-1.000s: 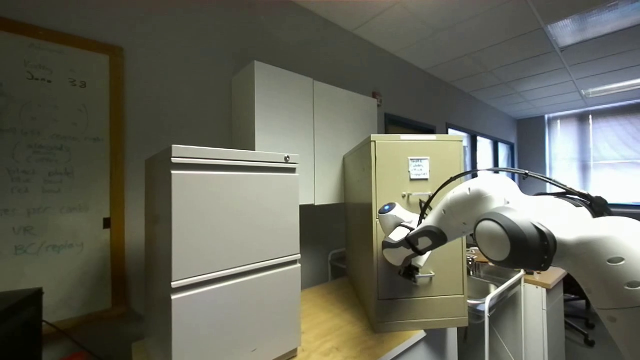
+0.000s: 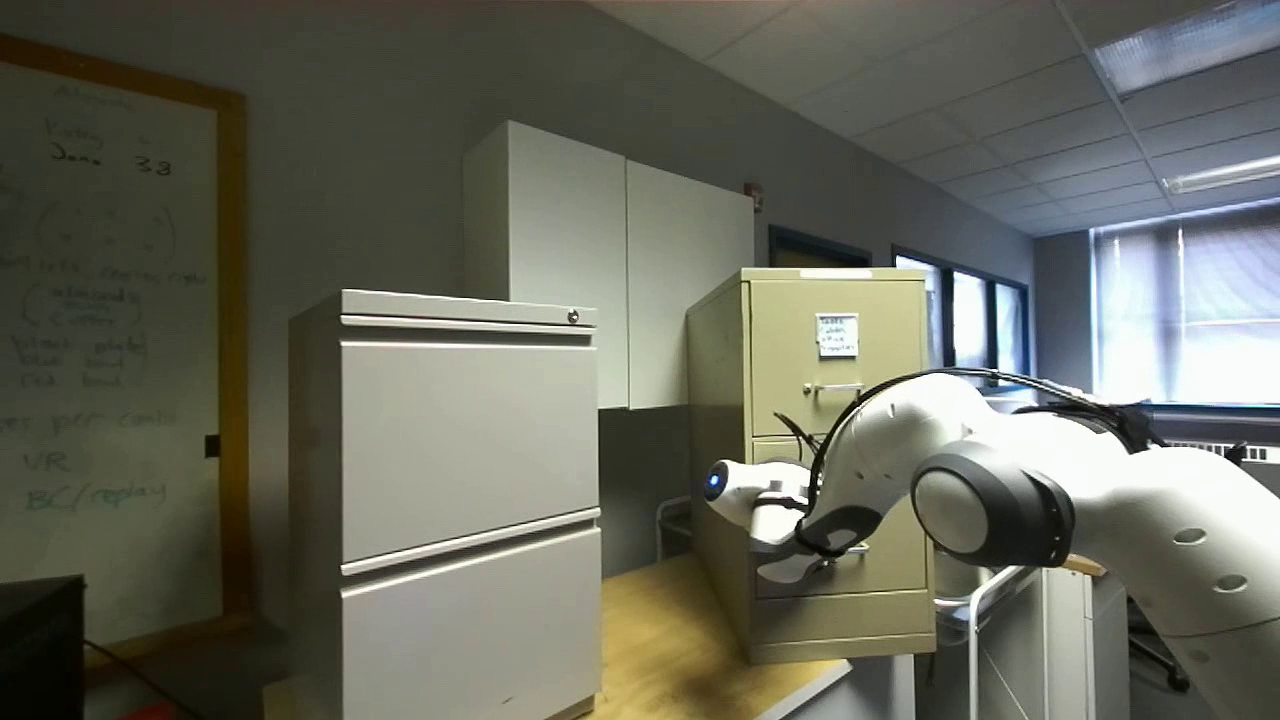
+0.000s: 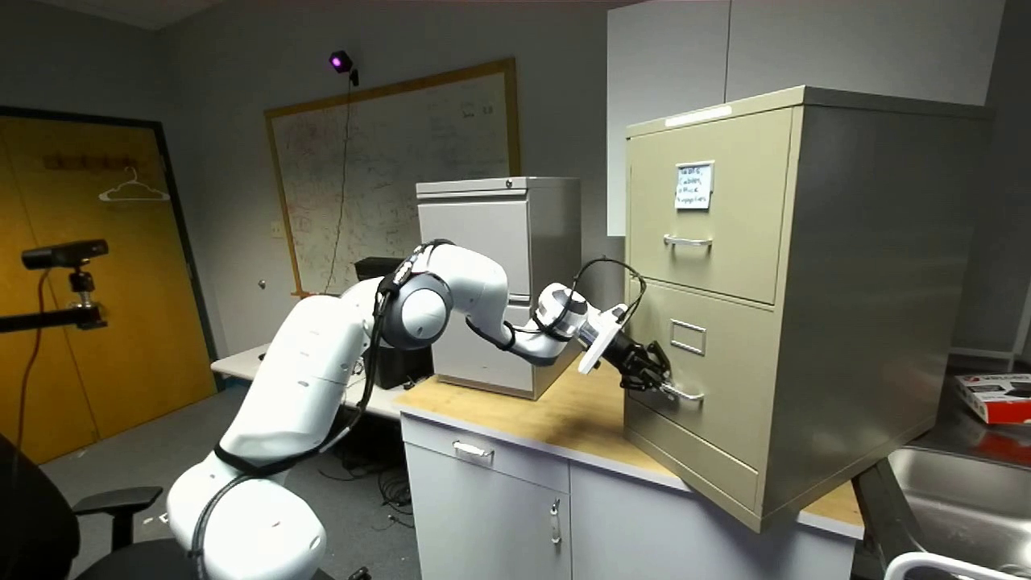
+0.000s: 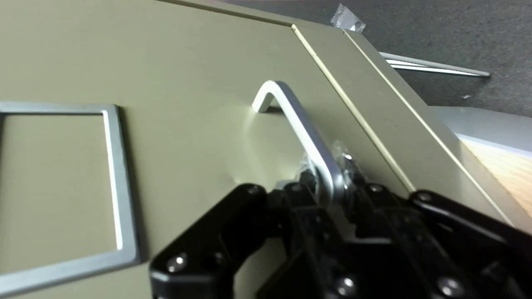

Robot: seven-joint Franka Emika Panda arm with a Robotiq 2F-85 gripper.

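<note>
A beige filing cabinet (image 3: 720,338) stands on the wooden counter, both of its drawers closed flush. Its lower drawer carries a silver bar handle (image 4: 304,127), and the far end of that bar is bare in the wrist view. My gripper is shut on the bar's near end, one finger on each side, with clear wrap around the fingertips (image 4: 351,172). In exterior view 2 the black gripper (image 3: 662,372) meets the handle from the left. Exterior view 1 has the arm's wrist in front of the lower drawer, the gripper itself mostly hidden.
A grey two-drawer cabinet (image 2: 468,444) stands left of the beige one, with bare counter (image 2: 654,624) between. The upper drawer's handle (image 3: 688,241) sits above my gripper. A sink (image 3: 966,493) lies right of the beige cabinet.
In exterior view 1, the arm has swung lower and its wrist has shifted left and turned. The gripper was beside the lower handle a second ago. The cabinet and its drawers look the same.
</note>
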